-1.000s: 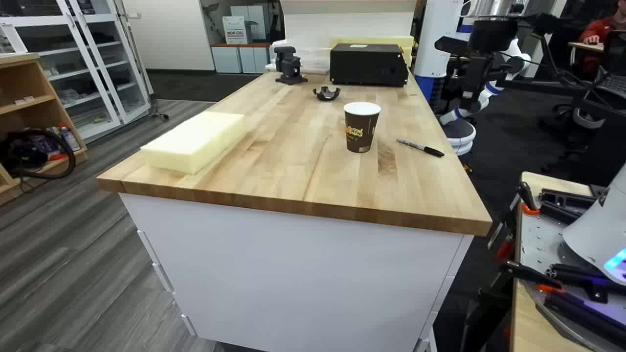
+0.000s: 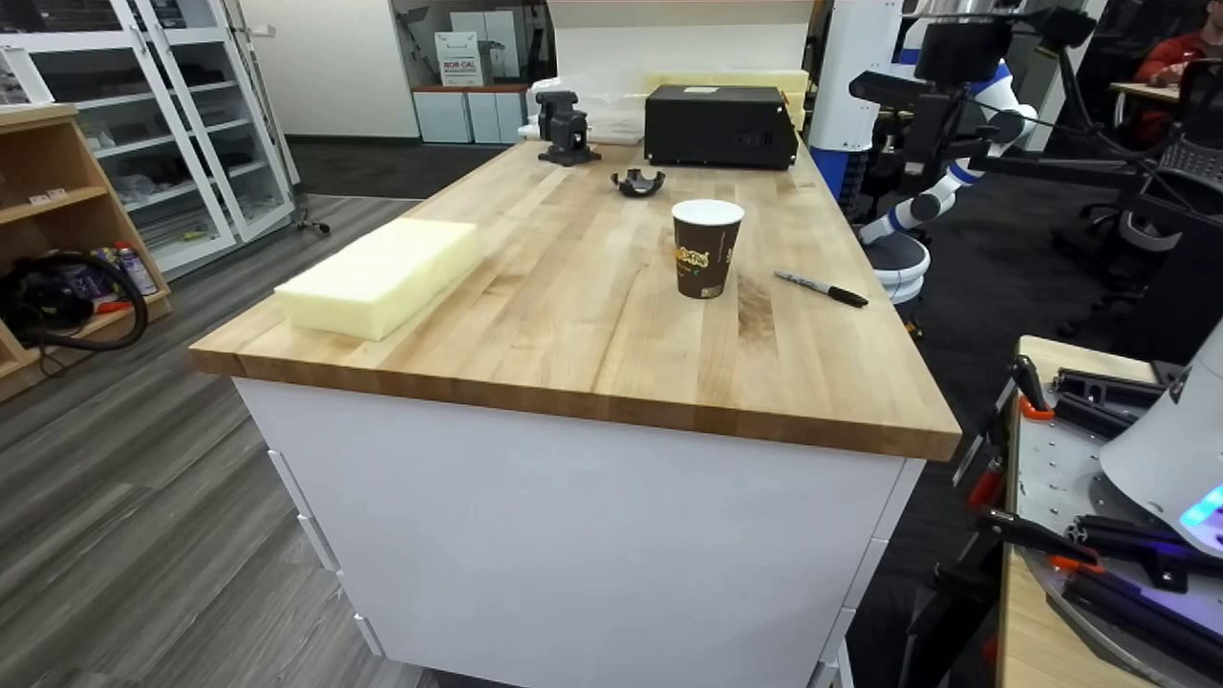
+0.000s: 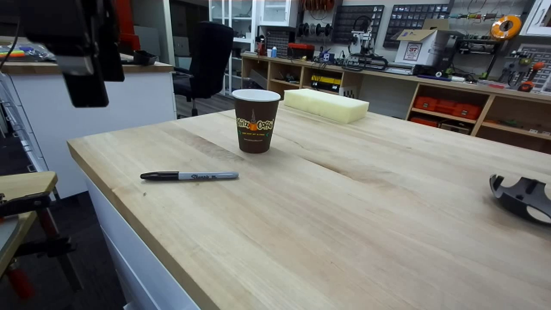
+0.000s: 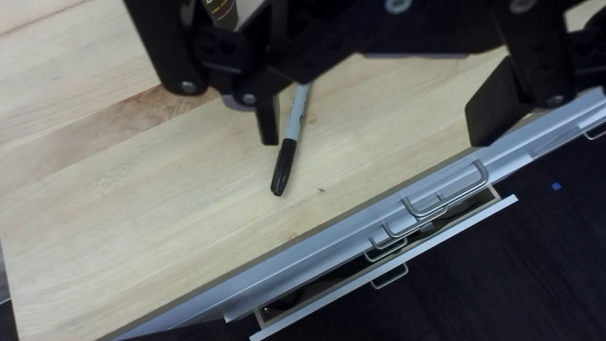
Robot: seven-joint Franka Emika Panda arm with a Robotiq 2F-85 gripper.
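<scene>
A black-capped grey marker lies on the wooden table near its right edge in exterior view 1. Behind its grey end in exterior view 2 stands an upright brown paper cup with a white rim. My gripper is open, fingers wide apart and nothing between them. It hangs above the table's edge side; in the wrist view the marker shows just beside the left finger, lower down on the tabletop. Only the cup's lower part appears there, the rest covered by the gripper.
A pale yellow foam block lies at the left table edge. Farther back are a black curved part, a black stand and a black box. Below the edge, a drawer stands pulled out. The middle tabletop is clear.
In exterior view 1, the gripper and wrist sit slightly higher than a second ago. The marker, cup and foam block have not moved.
</scene>
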